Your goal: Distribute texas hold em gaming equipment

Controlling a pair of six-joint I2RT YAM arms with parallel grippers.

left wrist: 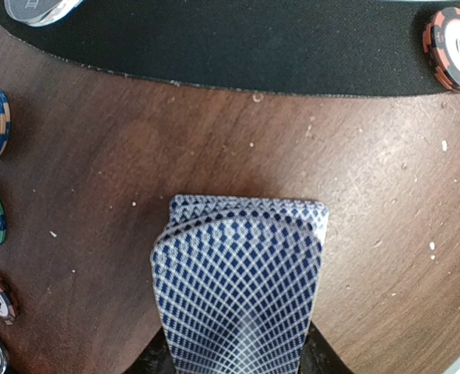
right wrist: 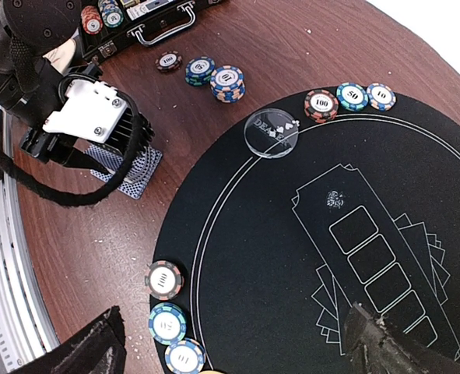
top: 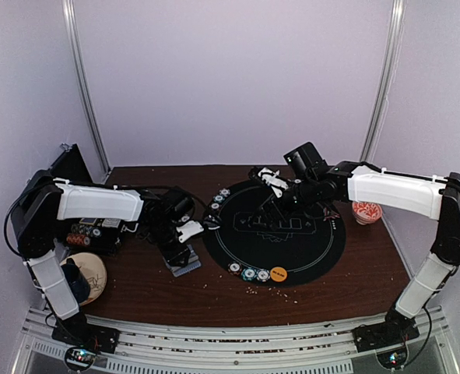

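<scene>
A blue-checked card deck [left wrist: 237, 288] fills the lower middle of the left wrist view, with my left gripper [top: 181, 253] shut on cards from it, low over the wood. My right gripper hangs open above the black poker mat [top: 292, 249], empty between its fingers. A clear dealer disc [right wrist: 271, 134] lies on the mat. Chips of 100, 50 and 10, such as the red chip [right wrist: 321, 105], lie along the mat's far edge and near edge, beside an orange disc [top: 279, 274].
A chip case [right wrist: 136, 23] stands at the left, loose chip stacks [right wrist: 227, 83] beside the mat. A plate [top: 93, 276] with a mug is at the front left, a red-patterned bowl [top: 366, 211] at the right. The front wood is mostly clear.
</scene>
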